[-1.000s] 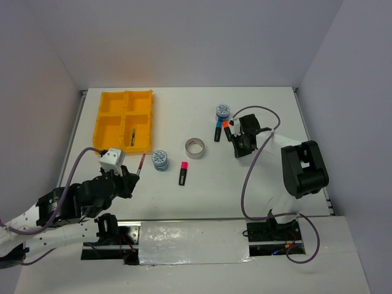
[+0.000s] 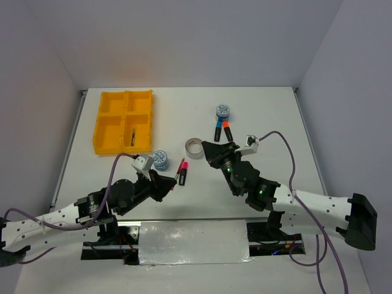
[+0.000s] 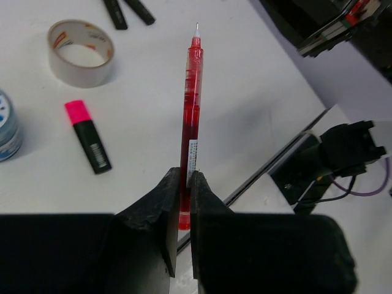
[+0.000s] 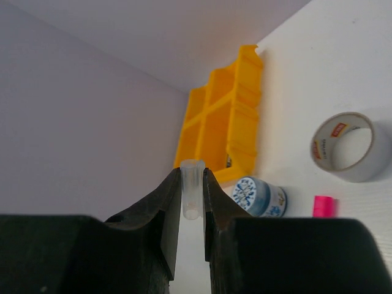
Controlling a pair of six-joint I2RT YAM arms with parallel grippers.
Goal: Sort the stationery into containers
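Observation:
A red pen (image 3: pixel 190 122) stands upright in my left gripper, held between its fingers. My right gripper is shut on a small whitish cylinder (image 4: pixel 192 190), whose kind I cannot tell. A pink-capped marker (image 2: pixel 183 174) lies right of a blue round container (image 2: pixel 160 160). A tape roll (image 2: pixel 194 148) is just behind. Blue-capped (image 2: pixel 218 130) and orange-capped (image 2: pixel 227 131) markers lie at the back beside another blue container (image 2: pixel 223 111). The orange tray (image 2: pixel 110 107), with compartments, holds a thin dark item.
The white table (image 2: pixel 269 110) is bounded by walls at back and sides. Its right part and front middle are mostly clear. Both arms reach in over the front half.
My left gripper has moved right with the red pen. My right gripper has come left and toward the front from beside the back markers.

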